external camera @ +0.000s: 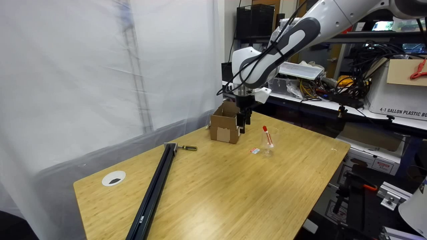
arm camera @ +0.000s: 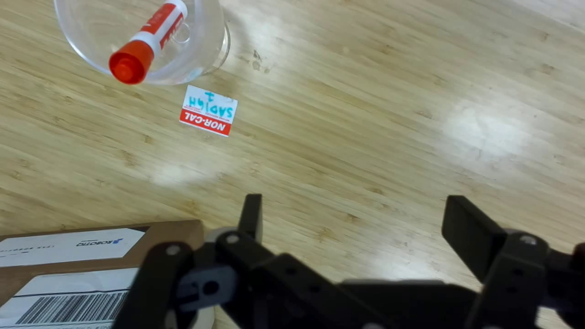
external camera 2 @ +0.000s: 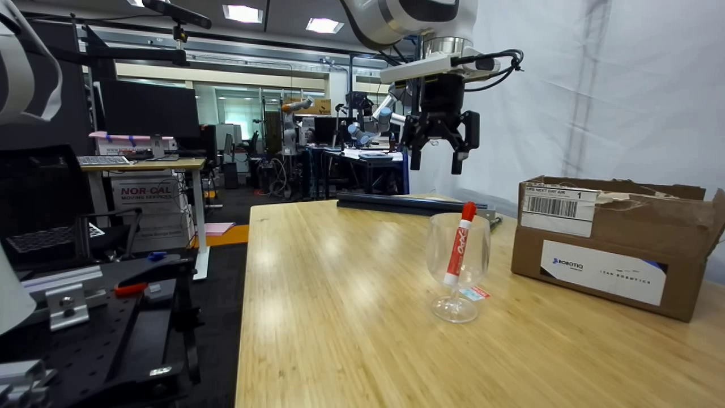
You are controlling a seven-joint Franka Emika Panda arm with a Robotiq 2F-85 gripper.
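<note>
A clear stemmed glass (external camera 2: 436, 253) stands upright on the wooden table, with a red-capped marker (external camera 2: 457, 253) leaning inside it, cap upward. From above, in the wrist view, the marker (arm camera: 156, 34) pokes over the rim of the glass (arm camera: 204, 41) at upper left. My gripper (external camera 2: 436, 166) hangs well above the table, its fingers wide apart with only bare wood seen between them. In the wrist view the two fingers (arm camera: 252, 216) stand clear of both glass and marker. An open-topped cardboard box (external camera 2: 612, 234) sits to the right of the glass in exterior view 2.
Close to the glass base lies a red-and-white label (arm camera: 209, 110). A long black rail (external camera: 154, 190) and a screwdriver (external camera: 189, 148) occupy the table's other side, near a white disc (external camera: 113, 178). The table's middle and front are clear.
</note>
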